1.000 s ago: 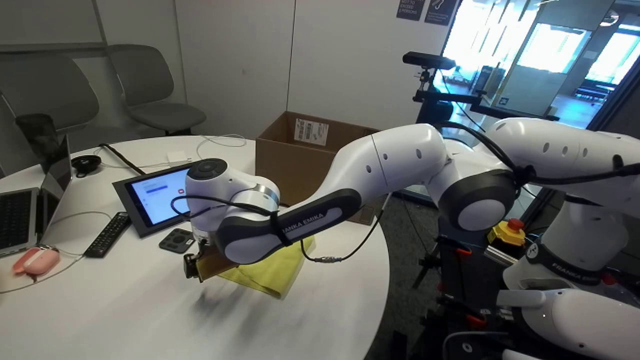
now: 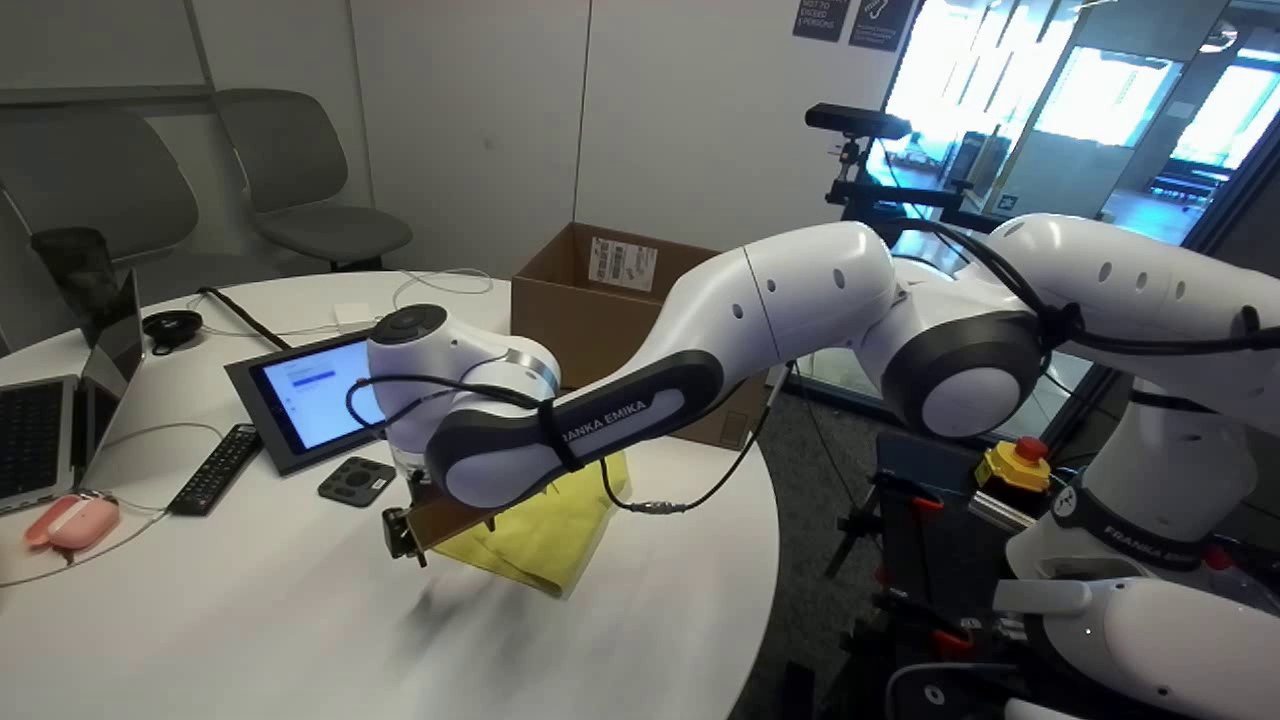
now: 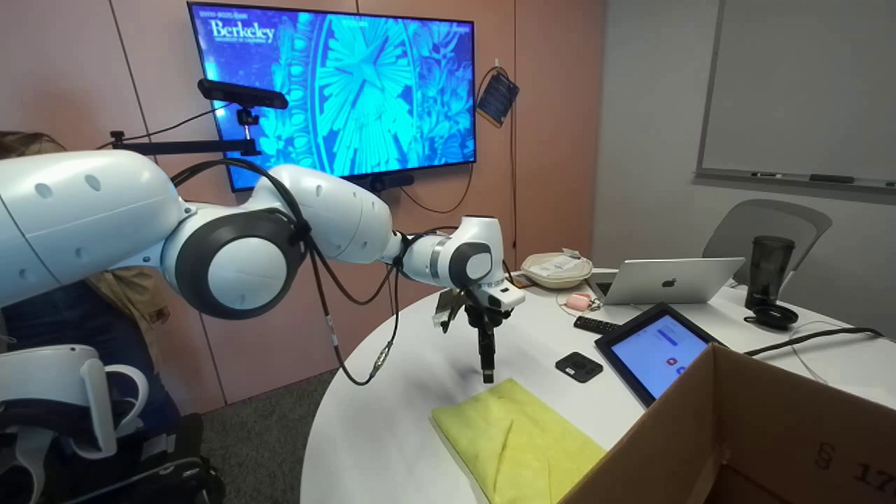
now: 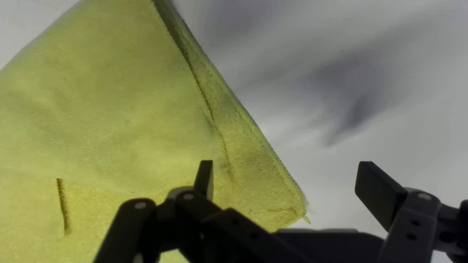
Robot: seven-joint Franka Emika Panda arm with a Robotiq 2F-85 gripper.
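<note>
A folded yellow cloth [image 3: 512, 445] lies flat on the white table. Its creased edge and one corner fill much of the wrist view, where the cloth [image 4: 131, 100] runs under the left finger. My gripper is open above that corner, the left finger [image 4: 204, 179] over the fabric and the right finger [image 4: 378, 193] over bare table. Nothing is between them. From the second exterior view, the gripper [image 3: 487, 378] points down just past the cloth's far corner, seemingly above the tabletop. In the first exterior view the arm hides part of the cloth [image 2: 546, 534].
A cardboard box [image 2: 570, 300] stands beside the cloth. Nearby are a tablet [image 3: 663, 348], a small black device [image 3: 579, 366], a remote [image 2: 216, 468], a pink case [image 2: 74, 523] and a laptop [image 3: 672, 281]. The table's near part [image 2: 300, 636] is clear in the first exterior view.
Over the last second the arm's wrist has risen slightly and the hand has shifted a little to the right in the first exterior view. The cloth appears unmoved.
</note>
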